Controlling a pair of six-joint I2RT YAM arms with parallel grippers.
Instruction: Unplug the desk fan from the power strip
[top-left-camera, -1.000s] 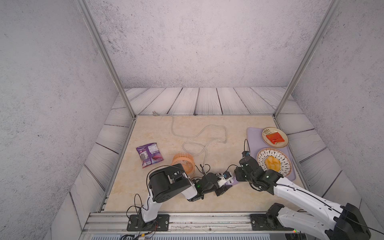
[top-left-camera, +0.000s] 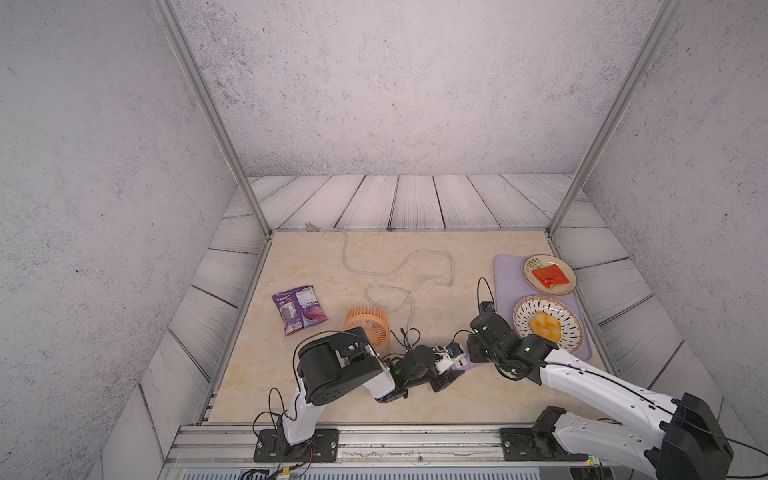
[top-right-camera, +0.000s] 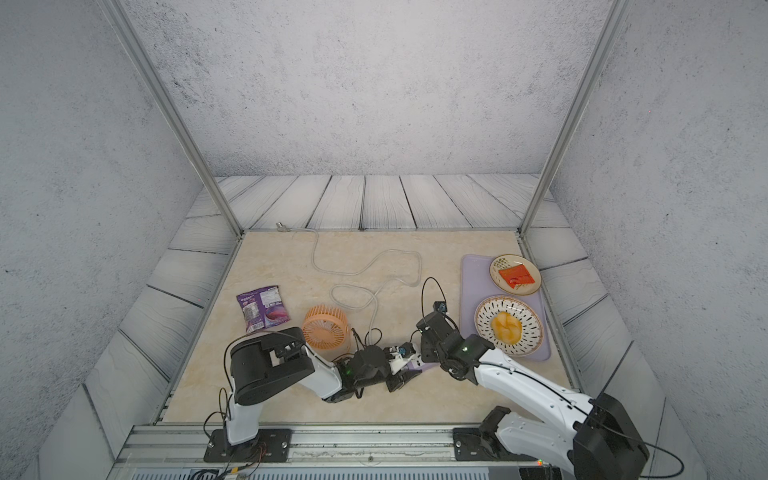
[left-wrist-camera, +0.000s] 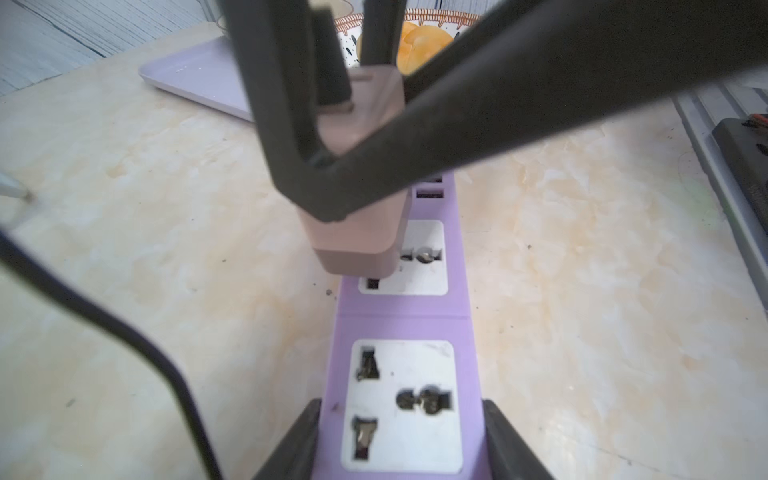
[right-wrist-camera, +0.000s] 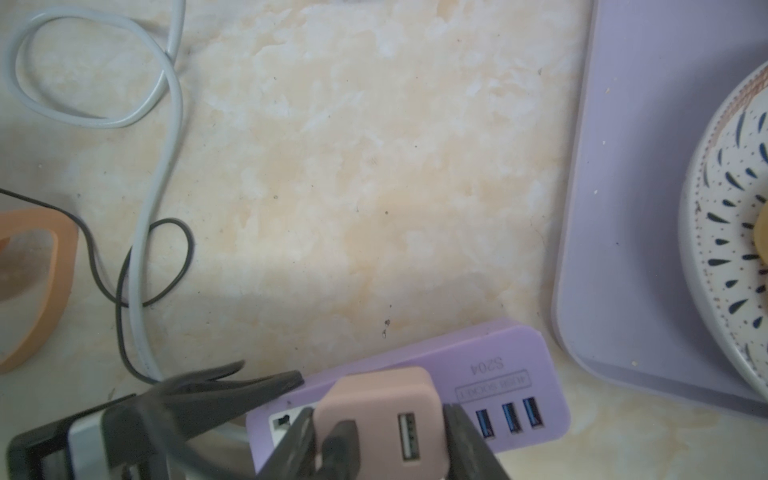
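The purple power strip (left-wrist-camera: 462, 312) lies at the table's front middle, its nearest white socket facing up, empty. My left gripper is shut across the strip's near end, one finger on each side. My right gripper has the pink plug block (right-wrist-camera: 380, 396) between its fingers, which sit close against both sides. In the left wrist view, the block appears raised and tilted over the second socket (left-wrist-camera: 428, 276), whose visible slots are uncovered. Its prongs are hidden. The orange desk fan (top-left-camera: 366, 324) stands left of the strip, with a thin black cord (right-wrist-camera: 120, 296) nearby.
On the right, a lilac tray (top-left-camera: 507, 276) holds two plates of food. A purple snack bag (top-left-camera: 299, 309) lies at the left. The strip's pale cord (top-left-camera: 404, 260) loops across the middle and back; the front right table area is open.
My right gripper shifted slightly left. My left arm, the fan and the strip look unmoved.
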